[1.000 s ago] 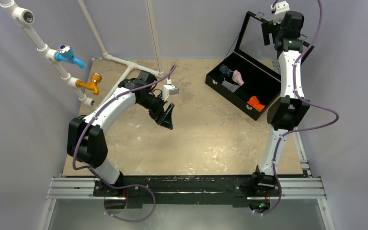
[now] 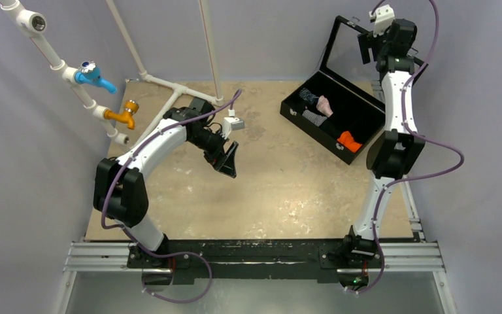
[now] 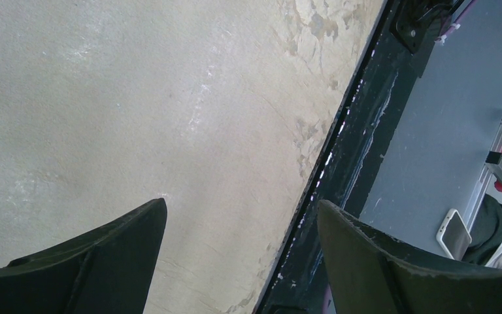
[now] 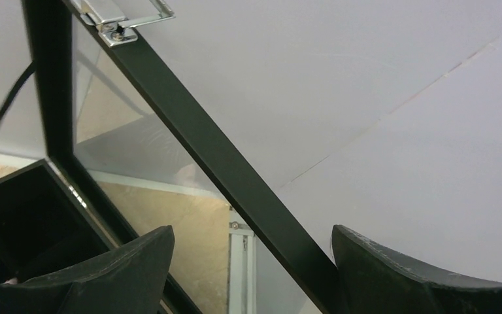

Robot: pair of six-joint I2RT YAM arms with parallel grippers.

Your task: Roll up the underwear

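A black box (image 2: 289, 112) with its glass lid raised stands at the back right, holding several folded garments, among them an orange one (image 2: 349, 140), a pink one (image 2: 323, 105) and a grey patterned one (image 2: 314, 118). My right gripper (image 2: 370, 46) is at the upper lid frame (image 4: 235, 183), fingers apart in the right wrist view, the frame passing beside its right finger; contact is unclear. My left gripper (image 2: 225, 160) hangs open over bare tabletop left of the box, nothing between its fingers.
White pipes with a blue tap (image 2: 95, 77) and an orange tap (image 2: 123, 116) stand at the left. The middle and front of the table (image 2: 268, 203) are clear.
The right arm has shifted very slightly to the right at the lid. The left arm shows hardly any movement.
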